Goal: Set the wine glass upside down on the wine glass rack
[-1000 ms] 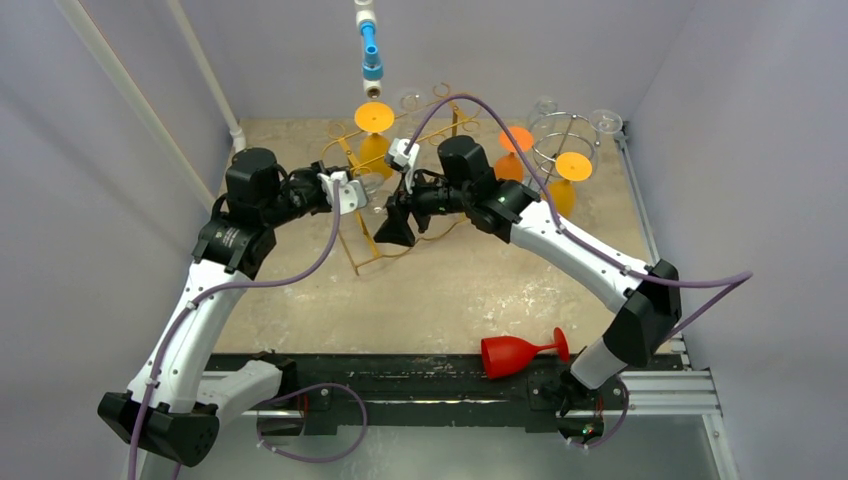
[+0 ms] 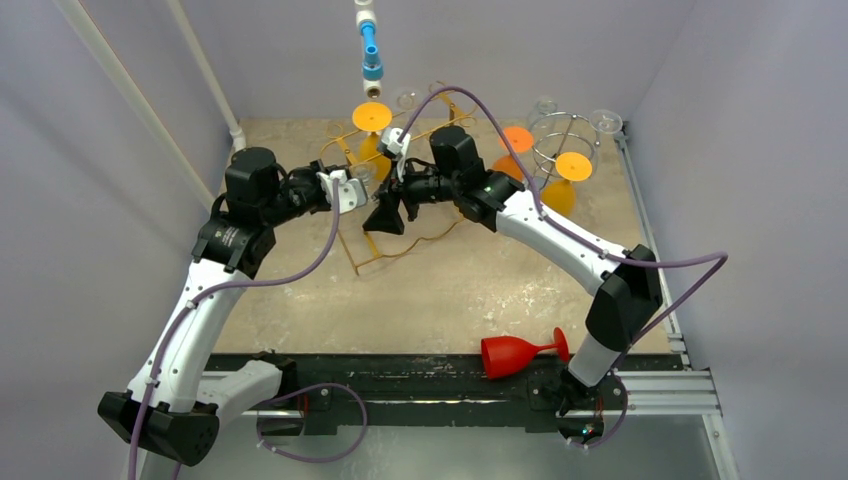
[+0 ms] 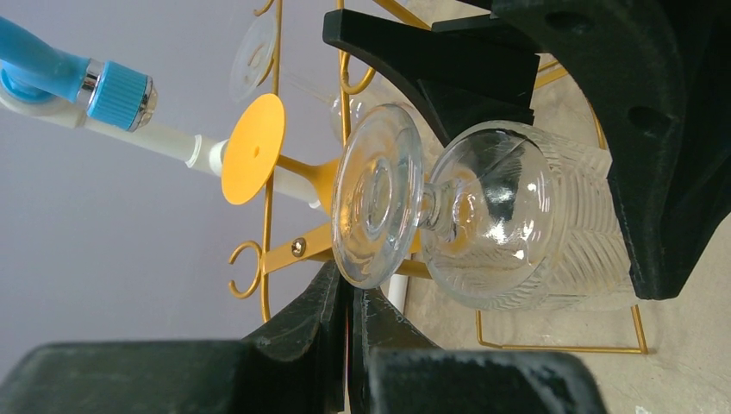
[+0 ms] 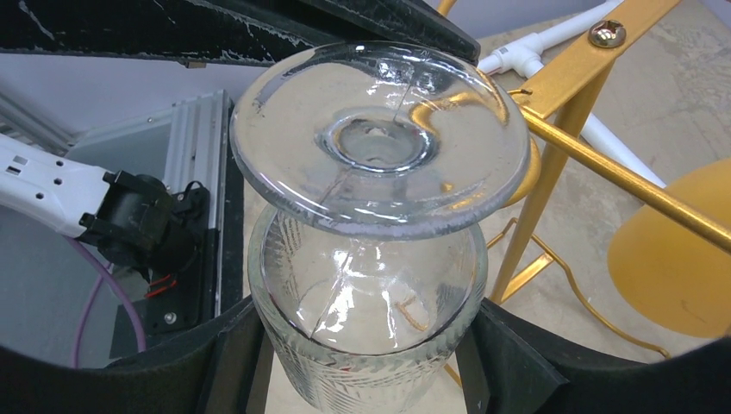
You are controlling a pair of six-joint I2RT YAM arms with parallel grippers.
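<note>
The clear wine glass (image 3: 552,216) has a ribbed bowl and a round foot (image 4: 379,138). It is beside the gold rack (image 2: 400,255), its foot uppermost in the right wrist view. My left gripper is shut on the edge of the foot, its fingertips partly hidden there. Around the bowl stands my right gripper, partly open, with one finger (image 4: 220,354) on each side. Whether both fingers touch the glass cannot be told. Both arms largely cover the glass in the top view.
A yellow glass (image 2: 372,116) hangs foot-up in the rack, near a blue-ended pipe (image 2: 370,55). Orange (image 2: 517,139) and yellow (image 2: 573,167) glasses stand at a silver rack (image 2: 562,150) on the right. A red glass (image 2: 510,355) lies at the front edge.
My right arm has moved left and slightly up in the top view, bringing its gripper closer to the clear glass and my left gripper. The left arm has stayed put.
</note>
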